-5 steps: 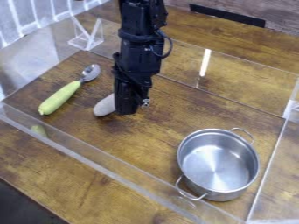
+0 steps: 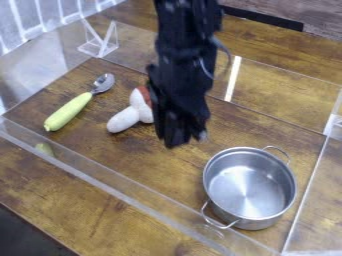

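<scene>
My dark gripper [image 2: 174, 125] is a motion-blurred shape over the middle of the wooden table, right of a pale sausage-like object [image 2: 127, 118] with a reddish part at its upper end, which it partly covers. Whether its fingers are open or shut is not clear. A metal spoon with a thick pale green handle [image 2: 66, 112] lies at the left. A steel pot [image 2: 249, 186] with two handles stands at the lower right.
Clear plastic walls [image 2: 107, 184] border the wooden work area. A small clear stand [image 2: 99, 39] is at the back left. Free table surface lies below the gripper and left of the pot.
My gripper has moved right and toward the camera, away from the pale object, uncovering more of it and its reddish part. The pot and spoon are unchanged.
</scene>
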